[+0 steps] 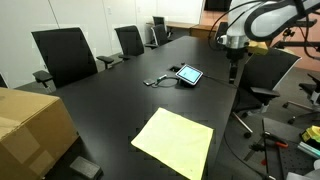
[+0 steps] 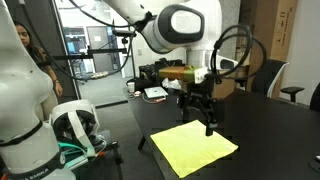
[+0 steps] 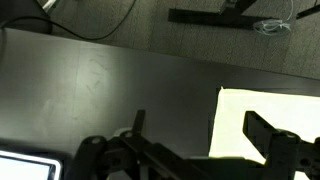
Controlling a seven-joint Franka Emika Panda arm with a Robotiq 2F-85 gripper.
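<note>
A yellow sheet lies flat on the dark table; whether it is cloth or paper I cannot tell. It also shows in the second exterior view as a yellow sheet. My gripper is open, its fingers wide apart with nothing between them. It hangs above the table, and in the wrist view the sheet's pale corner lies by the right finger. A tablet with a lit screen stands farther along the table, and its edge shows at the wrist view's lower left.
A cardboard box stands at the near left, with a small dark object beside it. Cables and small items lie by the tablet. Black chairs line the far side. The table's middle is clear.
</note>
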